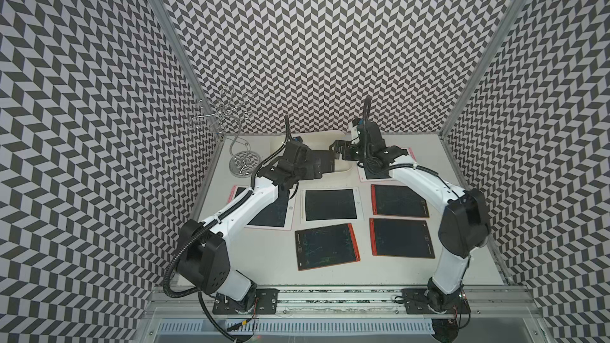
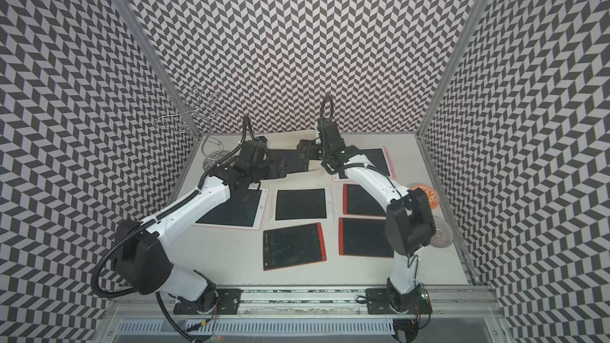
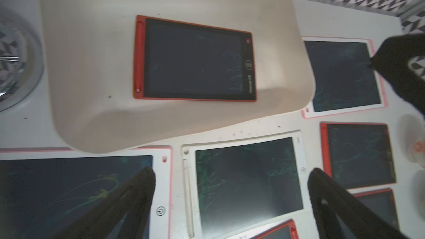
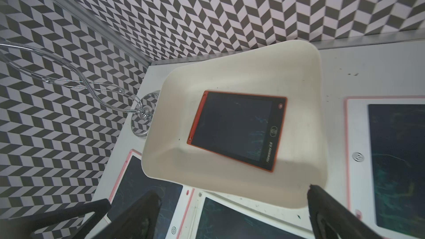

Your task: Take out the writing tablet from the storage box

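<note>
A red-framed writing tablet (image 3: 194,59) lies flat inside the cream storage box (image 4: 172,168), seen whole in both wrist views. My left gripper hangs above the front of the box, open, with nothing between its fingers. My right gripper is above the box's right part, also open and empty. In both top views the arms partly hide the box and its tablet.
Several other tablets (image 1: 329,204) lie in front of and beside the box. A chrome wire stand (image 1: 243,164) stands just left of the box. Round objects (image 2: 438,232) sit at the right edge.
</note>
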